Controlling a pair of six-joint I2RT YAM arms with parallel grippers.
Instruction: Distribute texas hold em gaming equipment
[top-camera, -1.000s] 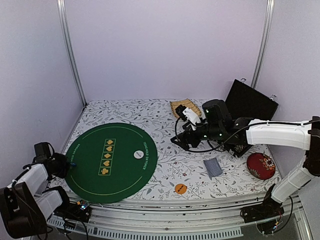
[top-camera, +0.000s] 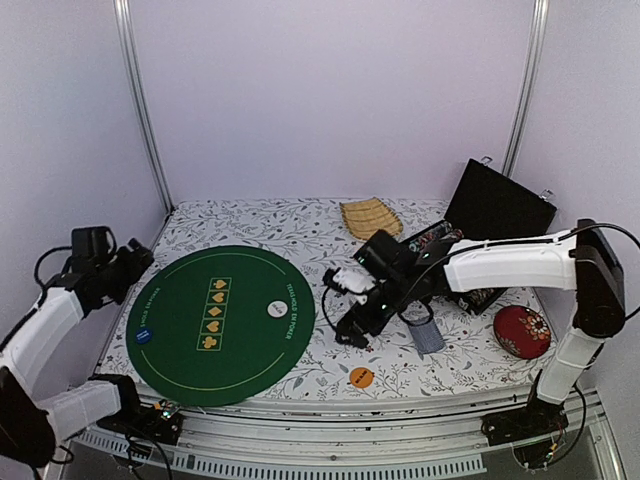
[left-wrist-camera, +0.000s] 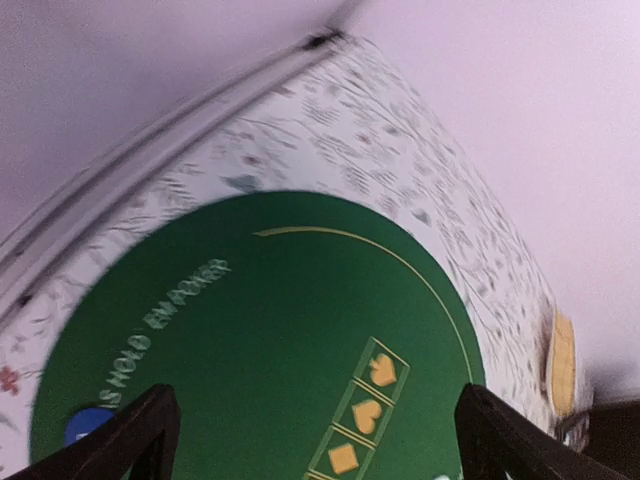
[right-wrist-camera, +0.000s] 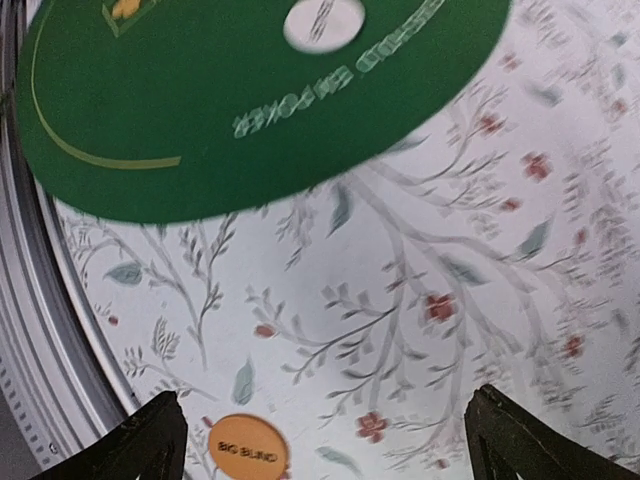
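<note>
A round green poker mat (top-camera: 255, 340) with card-suit markings covers the left of the table. Near its left rim lies a blue disc (top-camera: 143, 336), seen also at the lower left of the left wrist view. A white disc (top-camera: 277, 309) rests on the mat's right side. Off the mat, on the tablecloth, is an orange disc (top-camera: 361, 377). My left gripper (top-camera: 137, 262), blurred, hangs by the mat's left edge, open and empty. Over the cloth between mat and case, my right gripper (top-camera: 343, 307) is open with nothing between its fingers.
An open black case (top-camera: 497, 212) stands at the back right, partly hidden by my right arm. A woven tan mat (top-camera: 370, 218) lies at the back, a grey cloth-like piece (top-camera: 425, 335) right of centre, and a red round cushion (top-camera: 521, 331) at far right.
My left gripper has risen away from the blue disc toward the back, leaving the disc on the mat. The right arm has swung left and toward the front.
</note>
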